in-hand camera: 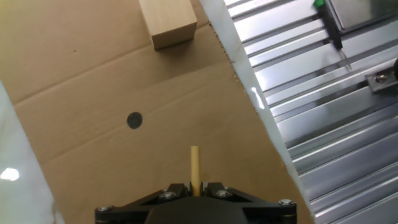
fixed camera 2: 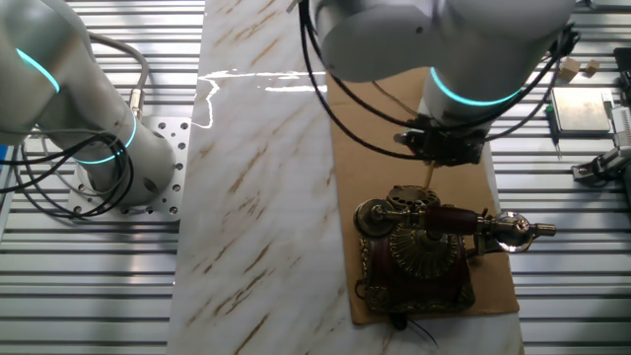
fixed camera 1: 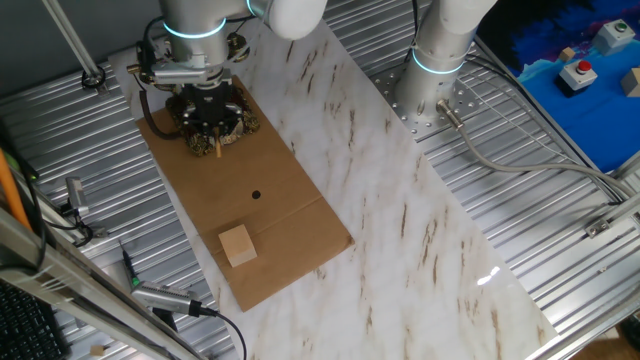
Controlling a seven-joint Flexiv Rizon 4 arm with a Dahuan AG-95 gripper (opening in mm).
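Note:
A thin wooden stick (in-hand camera: 195,163) juts forward from my gripper, whose fingers are shut on its rear end. The vintage telephone (fixed camera 2: 424,281), dark red with ornate brass, stands on the cardboard with its handset (fixed camera 2: 449,219) across the top. In exterior view 2 the stick (fixed camera 2: 429,176) points down toward the round dial (fixed camera 2: 414,195); whether its tip touches, I cannot tell. From exterior view 1 the arm and gripper (fixed camera 1: 213,128) cover much of the telephone (fixed camera 1: 243,122). The wrist view does not include the telephone.
A pale wooden block (fixed camera 1: 238,245) rests on the cardboard sheet (fixed camera 1: 285,235), with a black round spot (fixed camera 1: 256,195) nearby. Bare marble-patterned tabletop (fixed camera 1: 390,250) lies to the right. My own arm's base (fixed camera 1: 437,65) stands beyond it. A screwdriver (in-hand camera: 329,26) lies off the board.

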